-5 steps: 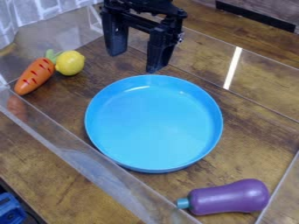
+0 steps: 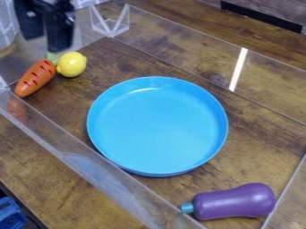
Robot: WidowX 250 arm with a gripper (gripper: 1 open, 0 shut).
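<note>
The dark gripper [image 2: 43,25] is at the top left, blurred and partly out of frame, above a toy carrot [image 2: 34,79] and a yellow lemon [image 2: 72,64]. Its finger state is hard to make out. A light blue plate [image 2: 157,127] sits empty in the middle. A purple toy eggplant [image 2: 233,201] lies at the lower right, its teal stem toward the left.
Clear walls enclose the wooden surface [image 2: 239,116], with one running diagonally along the lower left. A blue object [image 2: 7,215] shows at the bottom left corner. The wood right of the plate and behind it is bare.
The gripper has moved from above the plate to the upper left, over the carrot and lemon. The plate and toys look unmoved.
</note>
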